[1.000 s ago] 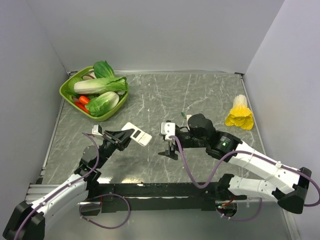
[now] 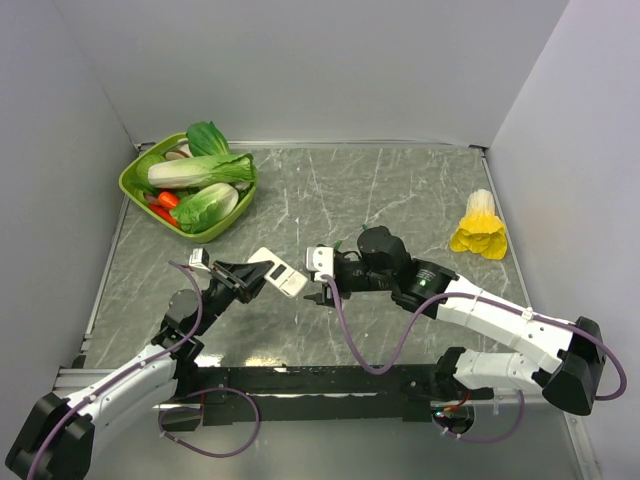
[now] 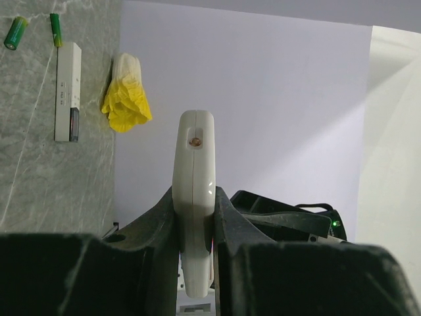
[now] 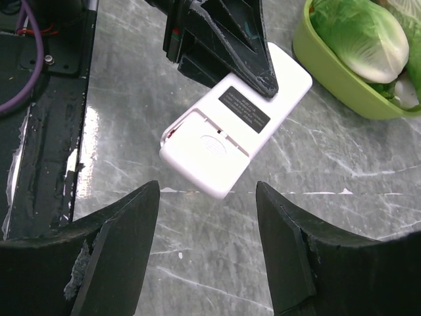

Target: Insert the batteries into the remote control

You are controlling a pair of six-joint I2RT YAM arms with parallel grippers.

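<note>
A white remote [image 2: 284,277] is held up over the table, back face and battery cover showing in the right wrist view. My left gripper is shut on it. My right gripper is part open just beside the remote's cover end, nothing between its fingers. Two green batteries [image 3: 15,33] lie on the table in the left wrist view, near a long pale box-like object [image 3: 66,85].
A green bowl of vegetables [image 2: 231,213] stands at the back left. A yellow cabbage-like item [image 2: 479,233] lies at the right. The grey marble table [image 2: 320,180] is clear at the back middle.
My right gripper has moved left and toward the back, closer to the remote. The left gripper and remote have stayed nearly in place.
</note>
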